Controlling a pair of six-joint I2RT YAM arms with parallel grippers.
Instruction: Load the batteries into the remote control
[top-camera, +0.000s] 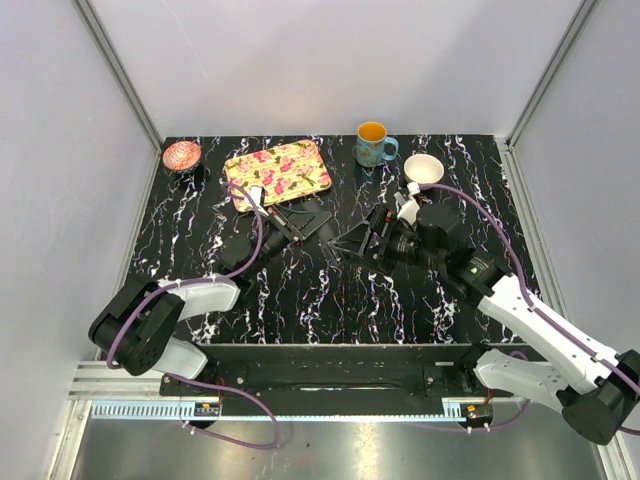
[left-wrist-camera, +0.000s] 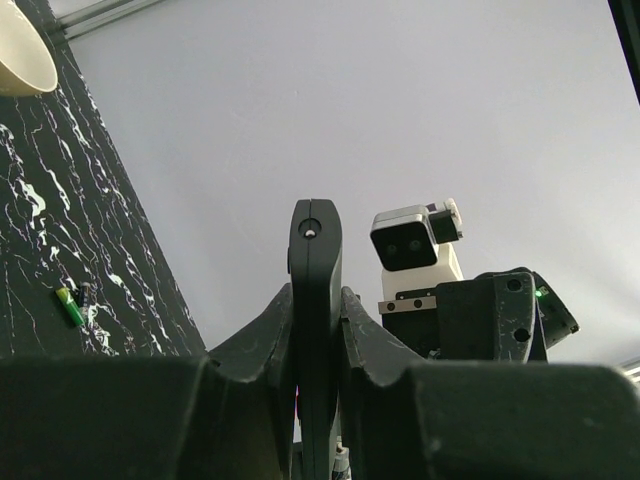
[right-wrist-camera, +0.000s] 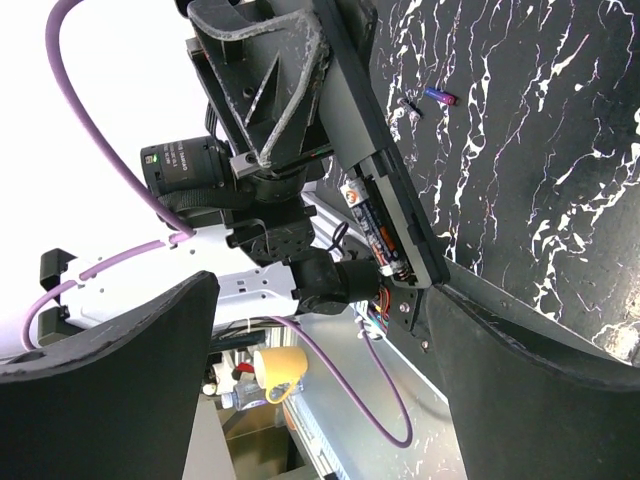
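The black remote (top-camera: 322, 224) is held upright in the air by my left gripper (top-camera: 304, 222), shut on it; in the left wrist view it fills the space between the fingers. In the right wrist view the remote's (right-wrist-camera: 360, 110) open compartment shows batteries (right-wrist-camera: 375, 225) inside, the near one silver, black and orange. My right gripper stands open below the compartment, nothing between its fingers. Loose small batteries lie on the marble mat: a green one (left-wrist-camera: 70, 306) with a dark one beside it in the left wrist view, and a purple one in the right.
A floral board (top-camera: 277, 172) lies at the back, with a red bowl (top-camera: 182, 156) to its left. A blue mug (top-camera: 370, 150) and white bowl (top-camera: 423, 168) stand back right. The front of the mat (top-camera: 330, 315) is clear.
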